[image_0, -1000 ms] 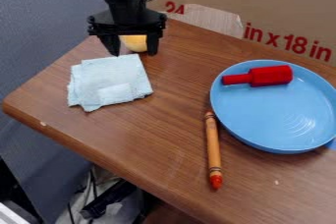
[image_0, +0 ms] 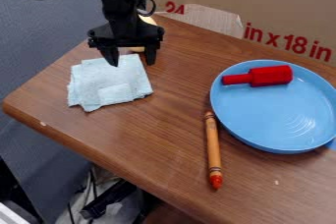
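My black gripper (image_0: 128, 49) hangs low over the upper left of the table, at the top edge of the folded white cloth (image_0: 108, 85). Whether its fingers are open or shut is hard to tell. Behind it, a yellow object (image_0: 147, 20) is mostly hidden by the gripper.
A blue plate (image_0: 273, 120) holds a red cylinder with a handle (image_0: 270, 75) on its left end. An orange crayon (image_0: 213, 151) lies left of the plate. A cardboard box (image_0: 262, 7) stands behind. The table's middle is clear.
My gripper has moved down toward the camera and the cloth, and now covers more of the cloth's top edge. The yellow object behind it is more hidden.
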